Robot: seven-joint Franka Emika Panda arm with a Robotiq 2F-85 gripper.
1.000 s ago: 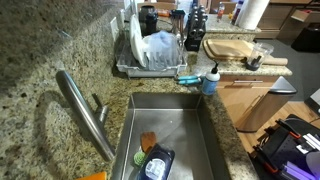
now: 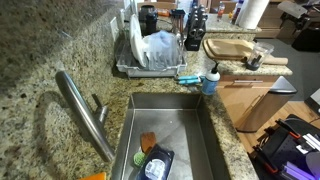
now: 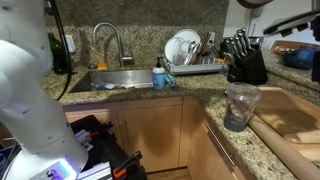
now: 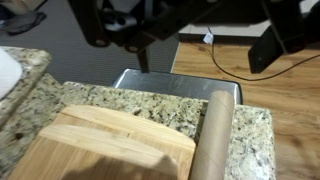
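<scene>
My gripper stands open in the wrist view, its dark fingers (image 4: pixel 277 42) spread wide with nothing between them. Below it lies a wooden cutting board (image 4: pixel 105 148) on the speckled counter. A tan cylinder (image 4: pixel 212 142), like a rolling pin or roll, lies along the board's right side. The gripper is apart from both. In exterior view 2 part of the arm (image 3: pixel 290 24) reaches in at the upper right, over the board (image 3: pixel 290 128); the fingertips cannot be made out there.
A clear jar (image 3: pixel 240 106) stands near the counter's front edge, with a knife block (image 3: pixel 246 60) behind it. The sink (image 2: pixel 182 122) holds a dark item (image 2: pixel 156 163). Beside it are a blue soap bottle (image 2: pixel 211 82) and a full dish rack (image 2: pixel 148 68).
In exterior view 1, a pale part of the arm now shows at the upper right corner, where less of it was visible before. The counter items have not visibly moved.
</scene>
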